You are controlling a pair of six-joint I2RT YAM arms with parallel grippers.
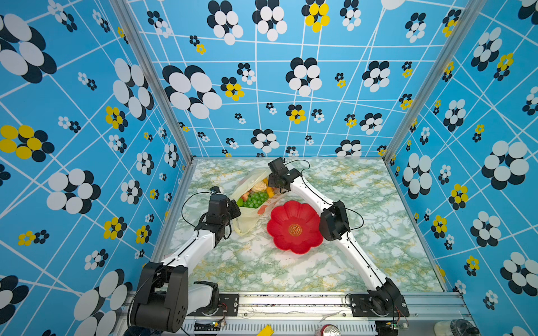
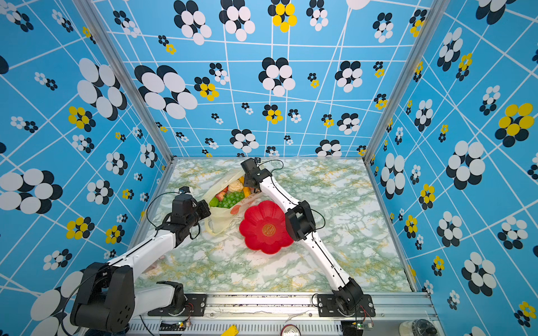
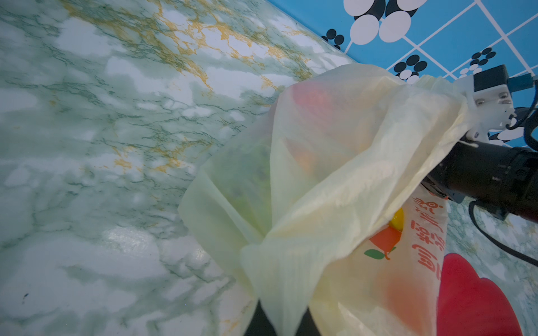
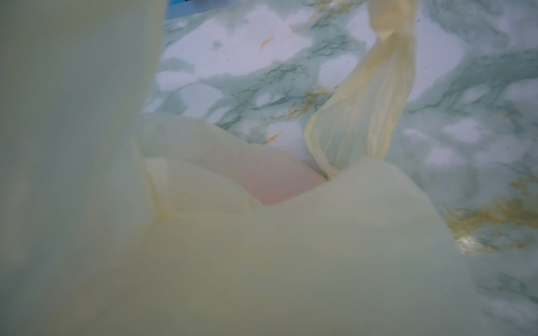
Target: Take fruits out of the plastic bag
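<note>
The pale yellow plastic bag (image 3: pixel 347 168) lies on its side, its mouth held apart. Inside are a green grape bunch (image 1: pixel 255 200), a yellow piece (image 1: pixel 270 191) and a pale round one (image 1: pixel 260 186). My left gripper is shut on a gathered fold of the bag's edge. Deep in the bag's far right side sits my right gripper (image 2: pixel 246 180), its fingertips hidden by the film and its own body. Film (image 4: pixel 252 268) fills much of the right wrist view, so whatever its fingers have between them cannot be seen.
A red flower-shaped dish (image 1: pixel 295 226) stands just in front of the bag, below the right forearm. The marble table (image 1: pixel 381 224) is otherwise clear on the right and at the front.
</note>
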